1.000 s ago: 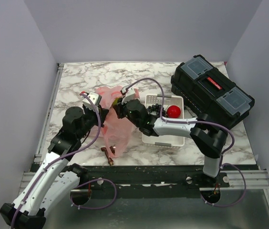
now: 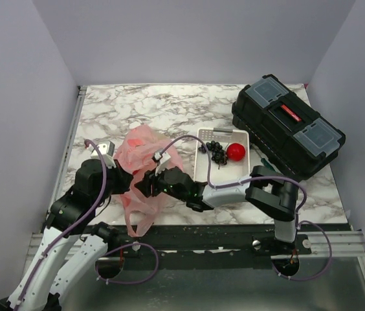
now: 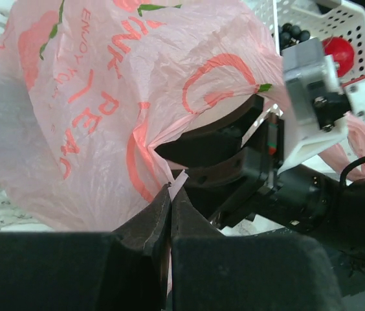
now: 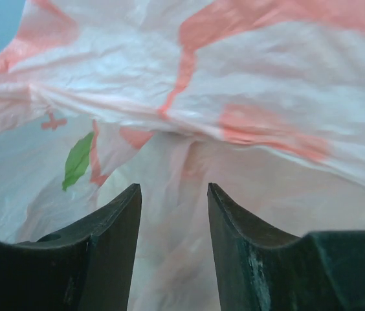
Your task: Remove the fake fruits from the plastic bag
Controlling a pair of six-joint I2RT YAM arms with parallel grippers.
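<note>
The pink plastic bag [image 2: 140,152] with red print lies crumpled across the left middle of the table. In the left wrist view a fold of the bag [image 3: 145,136] runs into the closed fingertips of my left gripper, which is shut on it. My right gripper stands part open at the bag's mouth; only translucent bag film [image 4: 176,246] shows between and beyond its fingers. No fruit can be made out inside the bag. In a white basket [image 2: 200,170] lie dark grapes [image 2: 218,153] and a red round fruit [image 2: 235,151].
A black toolbox [image 2: 286,123] stands at the right, with a small green-handled tool [image 2: 266,166] beside it. Bare marble table [image 2: 156,103] stretches along the back. The two grippers are close together over the bag.
Both grippers have come toward the table's front, drawing the bag along. A yellow-green thing seen near the right gripper a second ago, and a brown-handled item by the front edge, no longer show.
</note>
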